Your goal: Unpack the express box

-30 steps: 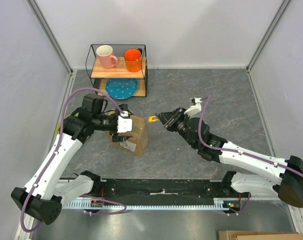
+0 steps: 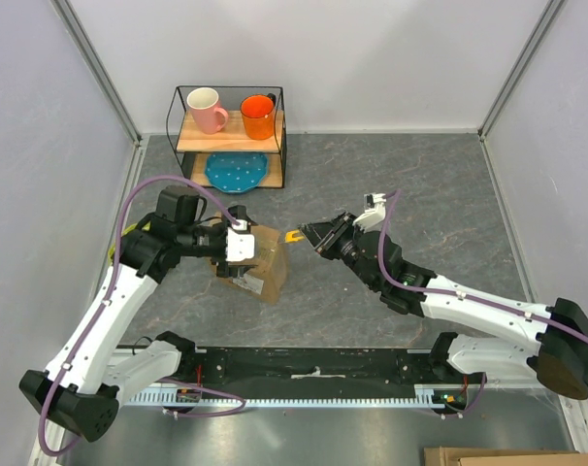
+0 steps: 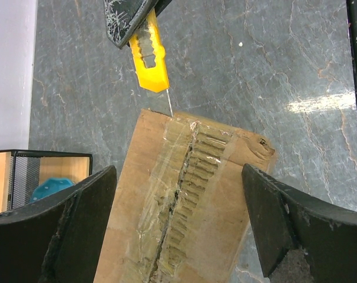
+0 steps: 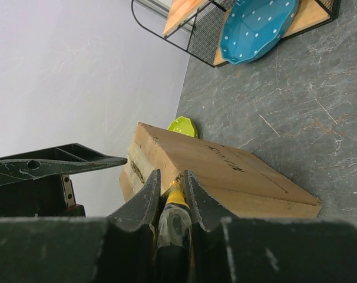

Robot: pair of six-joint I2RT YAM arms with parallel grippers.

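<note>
A taped cardboard box (image 2: 265, 272) stands at the centre-left, seen up close in the left wrist view (image 3: 225, 200). My left gripper is open over it, its fingers either side of the box's taped end. My right gripper (image 2: 310, 234) is shut on a yellow box cutter (image 3: 149, 73), whose thin blade reaches the box's edge at the tape. In the right wrist view the cutter (image 4: 176, 194) points at the box's corner.
A wire rack (image 2: 204, 143) at the back holds two mugs and a blue dotted plate (image 2: 236, 171). A yellow-green dish (image 4: 181, 125) lies to the left of the box. The floor right and back is clear.
My right gripper and the cutter have moved slightly down and left, closer to the box. The left arm has shifted very slightly.
</note>
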